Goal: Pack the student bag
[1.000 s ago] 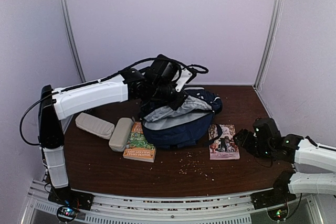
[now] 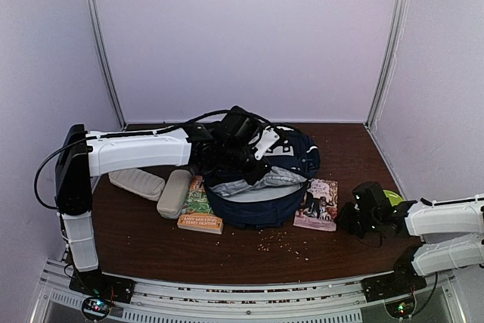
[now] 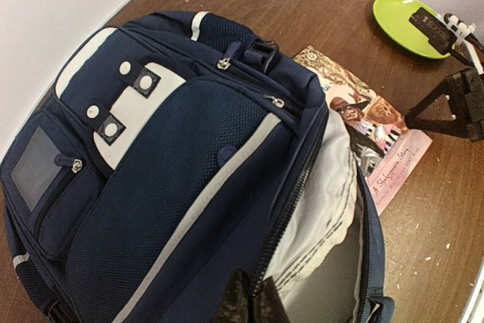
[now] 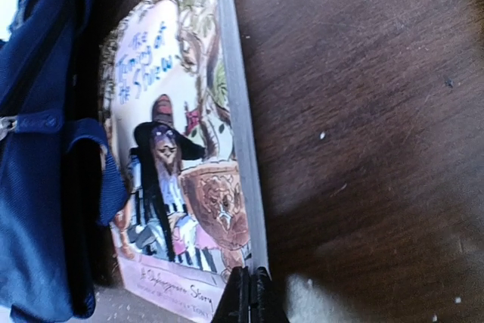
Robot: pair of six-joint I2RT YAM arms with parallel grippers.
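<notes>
The navy backpack (image 2: 257, 206) (image 3: 136, 202) lies mid-table, its main zip part open on a pale lining. My left gripper is shut at the zipper edge of the opening; whether fabric is between its fingers is hard to see. The pink Shakespeare book (image 2: 316, 203) (image 3: 363, 119) (image 4: 178, 187) lies right of the bag. My right gripper (image 2: 348, 218) is shut at the book's right edge, nothing clearly between its fingers. An orange-green book (image 2: 199, 217) lies left of the bag.
Two pale cases (image 2: 136, 183) lie at the left. A green plate (image 3: 404, 17) sits behind the right arm. Crumbs are scattered on the front of the table. Walls bound the back and sides.
My left gripper has moved down, and the backpack's front now sits lower and nearer. My right gripper has moved slightly left and down; the pink book has shifted a little left.
</notes>
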